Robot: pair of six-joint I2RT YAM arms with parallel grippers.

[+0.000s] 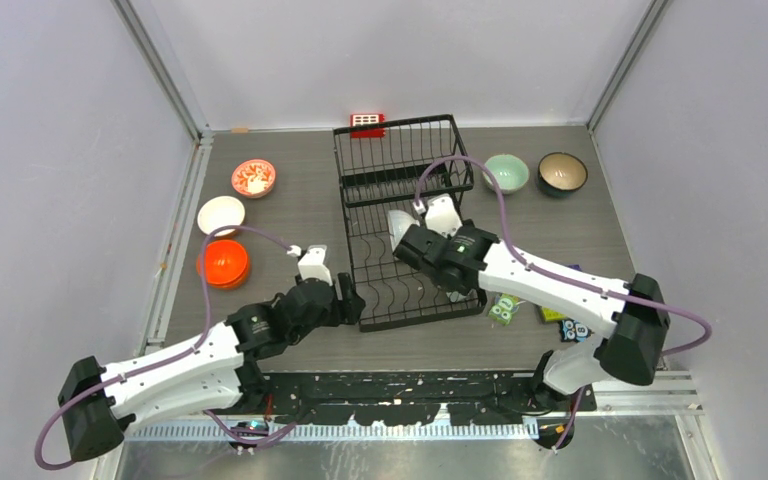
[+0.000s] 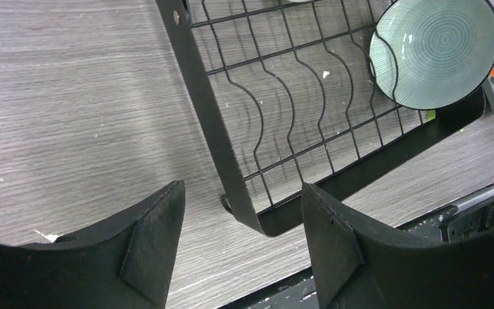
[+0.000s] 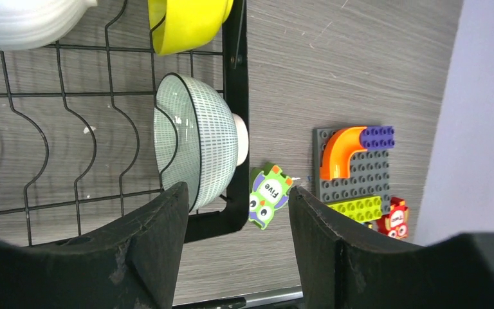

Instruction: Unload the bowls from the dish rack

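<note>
The black dish rack (image 1: 420, 322) stands mid-table. In the right wrist view a pale green bowl (image 3: 215, 138) rests on its side in the front right corner, a yellow bowl (image 3: 193, 22) behind it and a white bowl (image 3: 29, 22) to the left. Only a sliver of the white bowl (image 1: 398, 225) shows from above, since the right arm covers much of the rack. My right gripper is open over the rack, its fingers apart and empty. Beside the rack's front left corner, my left gripper also has its fingers apart, with nothing held.
Left of the rack lie a patterned bowl (image 1: 254, 178), a white bowl (image 1: 221, 214) and orange bowls (image 1: 224, 264). A green bowl (image 1: 507, 173) and a brown bowl (image 1: 562, 173) sit at the back right. Toy bricks (image 3: 354, 167) and an owl toy (image 3: 269, 194) occupy the front right.
</note>
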